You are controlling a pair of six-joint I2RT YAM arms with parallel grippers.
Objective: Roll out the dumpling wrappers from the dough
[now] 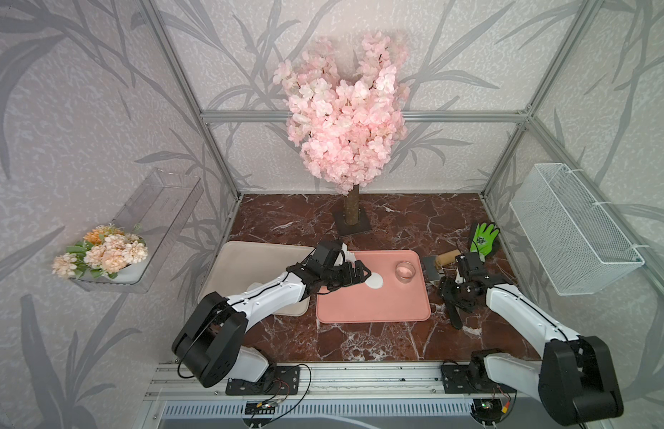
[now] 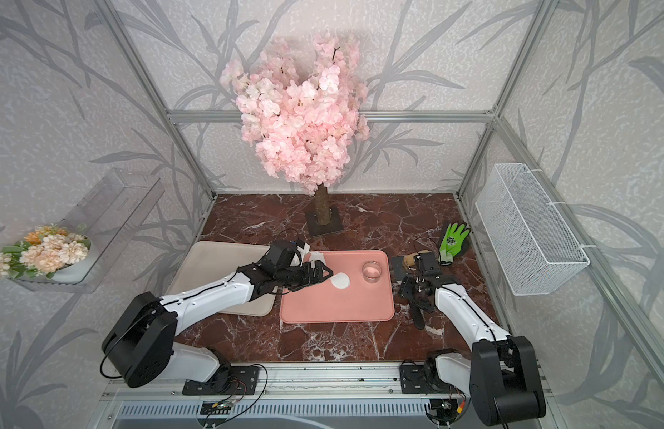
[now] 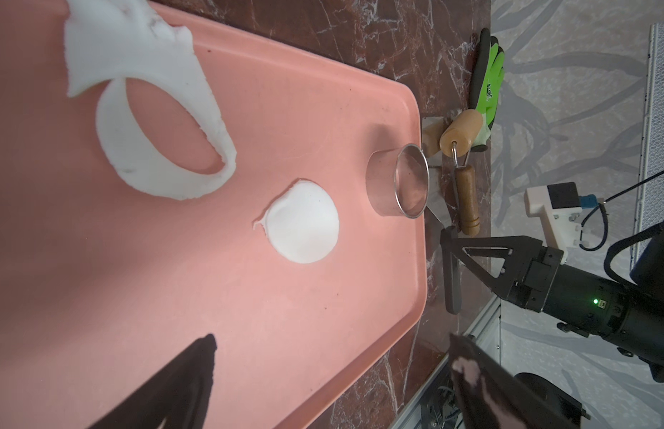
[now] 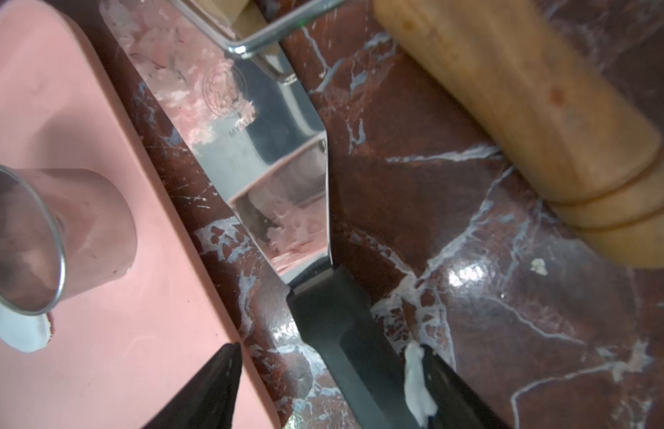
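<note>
A round white dough wrapper lies flat on the pink tray. Left of it in the left wrist view is leftover dough with a hole in it. A metal ring cutter stands at the tray's right side. My left gripper hangs open above the tray, nothing between its fingers. Outside the tray on the right lies a spatula with a shiny metal blade; its black handle lies between the fingers of my open right gripper. A bit of white dough clings to a right fingertip.
The wooden roller, with its handle, lies beside the spatula. A green glove sits behind it. On the left a beige tray holds another white round. The front of the pink tray is clear.
</note>
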